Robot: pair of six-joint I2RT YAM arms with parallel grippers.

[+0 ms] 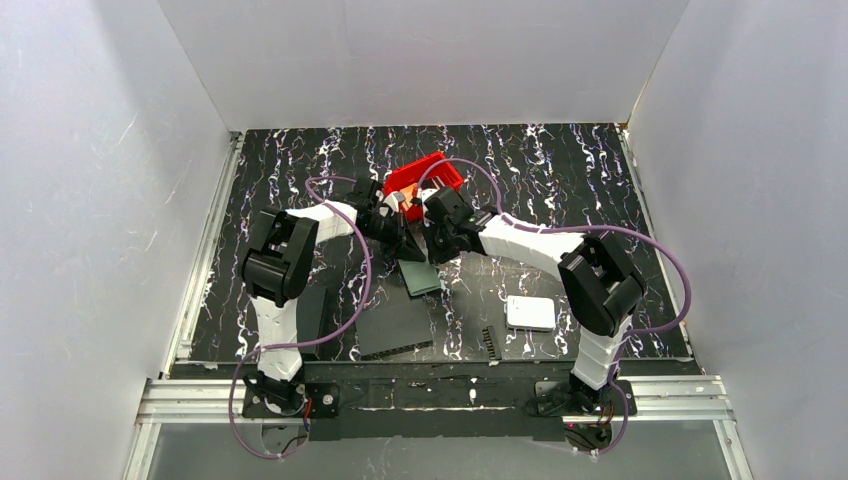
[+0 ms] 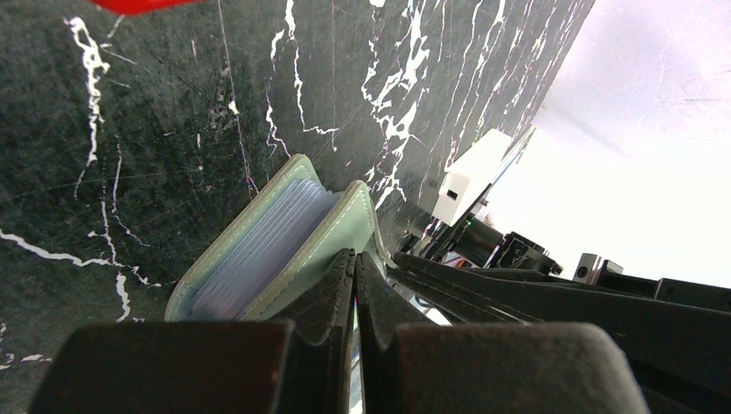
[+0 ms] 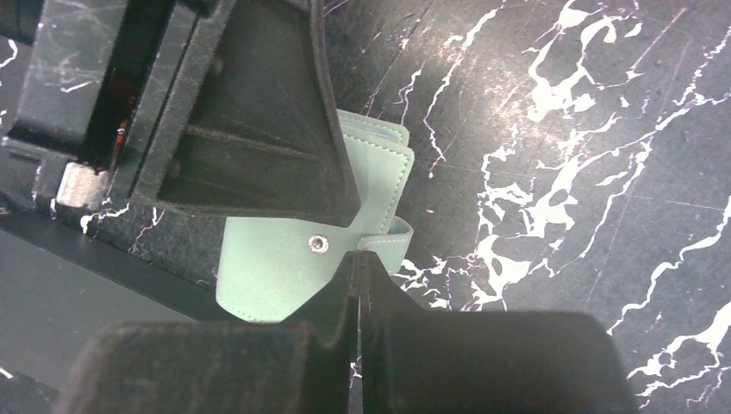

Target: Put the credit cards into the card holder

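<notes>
The pale green card holder (image 1: 419, 279) lies on the marbled table in front of both grippers. Seen edge-on in the left wrist view, its covers stand a little apart around a stack of translucent sleeves (image 2: 267, 241). My left gripper is shut, with its tips over the near cover. In the right wrist view a strap (image 3: 390, 245) sticks out beside a metal snap (image 3: 318, 243). The tips of my right gripper are shut right at that strap; nothing clearly shows between them. The left gripper covers part of the holder there. I can make out no separate credit card.
A red basket (image 1: 394, 182) stands behind the grippers, partly covered by the arms. Dark flat boxes (image 1: 394, 328) lie at the front left. To the right are a white case (image 1: 530, 313) and a small dark strip (image 1: 491, 343). The right rear table is clear.
</notes>
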